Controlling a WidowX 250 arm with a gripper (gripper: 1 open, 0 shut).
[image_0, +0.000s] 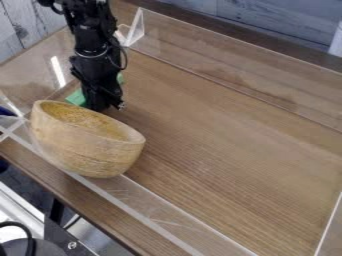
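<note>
My black gripper reaches down from the top left to a green object on the wooden table, just behind a large tan bowl. The bowl has a slanted opening and lies at the lower left. The fingertips overlap the green object and are dark and small, so I cannot tell whether anything is between them.
The wooden table is bare across the middle and right. Clear strips run along its left and front edges. A dark cable shows at the bottom left, off the table.
</note>
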